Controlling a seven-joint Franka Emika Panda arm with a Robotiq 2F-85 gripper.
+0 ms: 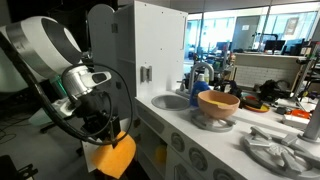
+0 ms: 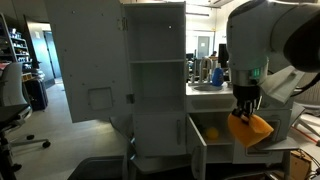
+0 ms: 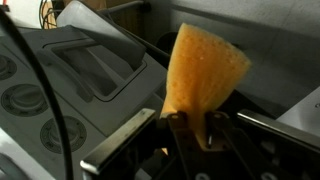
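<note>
An orange cloth-like piece (image 1: 112,156) hangs below my gripper (image 1: 103,138), which is shut on it. In the second exterior view the same orange piece (image 2: 250,130) hangs in front of the open cupboard (image 2: 217,152) of the counter. The wrist view has the orange piece (image 3: 203,72) rising from between the fingers, over a dark gap. The grip point itself is partly hidden by the dark gripper body.
On the counter (image 1: 185,122) stand an orange-brown bowl (image 1: 217,103), a blue bottle (image 1: 203,73) and a sink (image 1: 171,102). A small yellow item (image 2: 211,132) lies inside the counter's open cupboard. A tall white cabinet (image 1: 151,48) with an open door (image 2: 90,62) stands beside the counter.
</note>
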